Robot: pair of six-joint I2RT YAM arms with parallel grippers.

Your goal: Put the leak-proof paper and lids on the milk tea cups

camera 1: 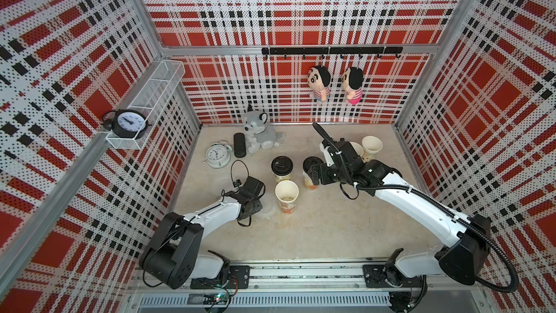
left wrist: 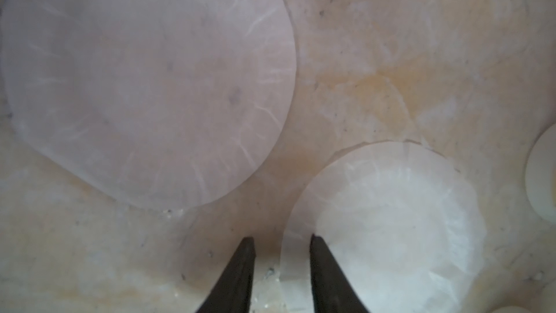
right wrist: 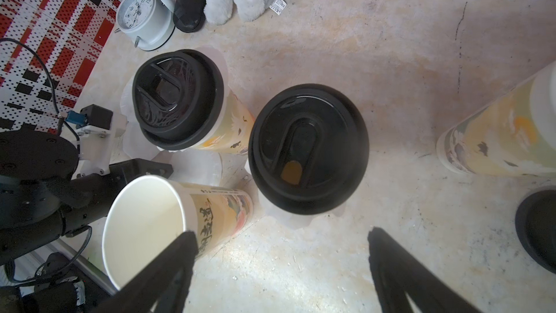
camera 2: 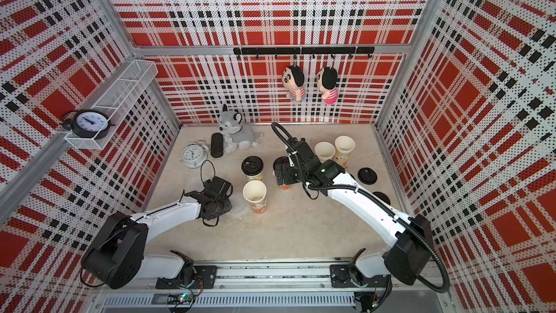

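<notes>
In the left wrist view a round translucent leak proof paper (left wrist: 388, 220) lies flat on the table, another paper (left wrist: 150, 87) beside it. Over the first paper's edge, my left gripper has its fingertips a short gap apart, nothing visibly held. An uncovered milk tea cup (camera 1: 286, 200) stands just right of that gripper. Behind it are two cups with black lids, the left lidded cup (camera 1: 282, 167) and the right lidded cup (right wrist: 309, 147). My right gripper is wide open, nothing between its fingers, above the table near the right lidded cup.
Two more uncovered cups, the right cup (camera 2: 344, 147) and the left cup (camera 2: 325, 150), stand at back right. Loose black lids lie right of them. An alarm clock (camera 1: 218, 154), black case (camera 1: 239, 145) and grey plush (camera 1: 260, 133) are at back left. The front middle is clear.
</notes>
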